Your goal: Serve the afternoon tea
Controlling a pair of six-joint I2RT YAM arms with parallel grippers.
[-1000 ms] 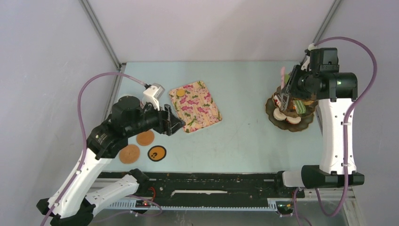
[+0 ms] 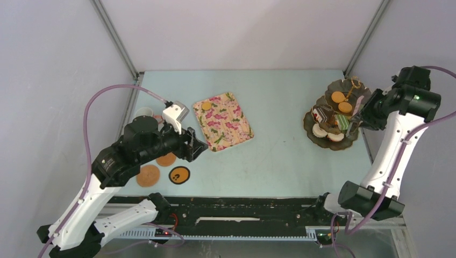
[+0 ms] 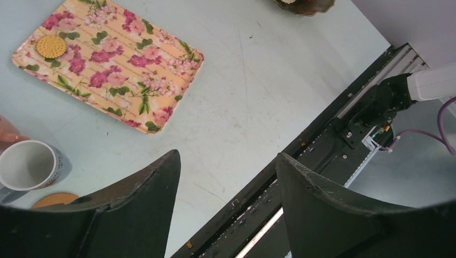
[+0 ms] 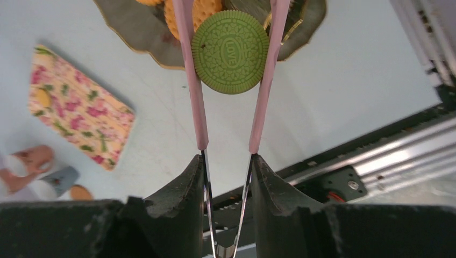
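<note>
My right gripper is shut on a pair of tongs with metal legs and pink arms (image 4: 262, 110). Between those arms sits a round green biscuit (image 4: 230, 54) marked LOVE, touching both sides. In the top view the right gripper (image 2: 359, 116) is over the right part of the tiered stand (image 2: 332, 144), which bears orange biscuits (image 2: 338, 97), cake pieces and white-topped rounds. A flowered tray (image 2: 228, 122) lies mid-table with one yellow biscuit (image 3: 51, 47) in its corner. My left gripper stands open and empty, near the tray's front left corner.
A white mug (image 3: 29, 165) and a pinkish mug (image 3: 8, 131) stand at the left, partly behind the left arm in the top view. Round coasters (image 2: 148, 176) lie at the front left. Table between tray and stand is clear.
The right gripper, with the tongs, has moved right and frontward from the back of the stand, uncovering orange biscuits there. The left arm has barely shifted.
</note>
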